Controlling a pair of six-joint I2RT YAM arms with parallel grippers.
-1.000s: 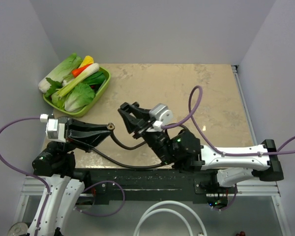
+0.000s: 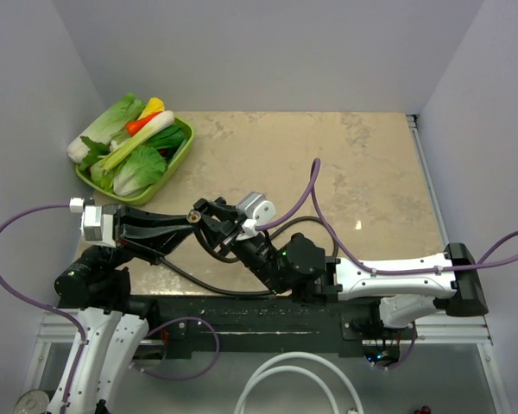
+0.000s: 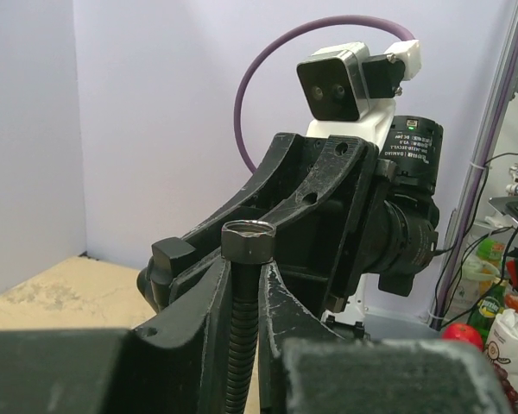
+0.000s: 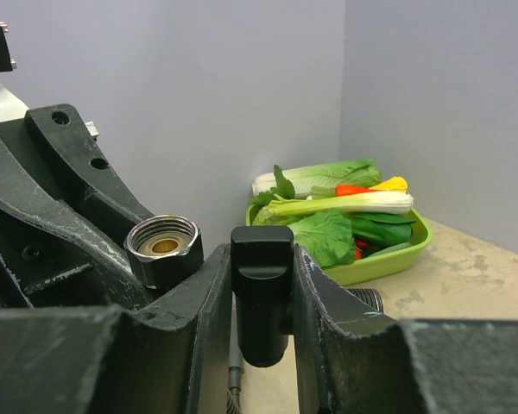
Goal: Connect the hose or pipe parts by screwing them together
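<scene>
Upright between the shut fingers of my left gripper (image 2: 190, 226) is the hose's threaded end nut (image 3: 248, 243), its brass inside facing up, with ribbed hose (image 3: 242, 354) below. My right gripper (image 2: 209, 216) is right beside that nut; in its wrist view a black fitting (image 4: 262, 285) with a ribbed piece behind stands between its fingertips. I cannot tell whether they grip it. The black hose (image 2: 216, 287) loops across the table beneath both arms.
A green basket of vegetables (image 2: 180, 164) sits at the back left. The table (image 2: 302, 155) is otherwise clear at the back and right. Walls close in on both sides.
My right gripper has moved left, up against my left gripper and the nut it holds. The left arm has stayed almost still.
</scene>
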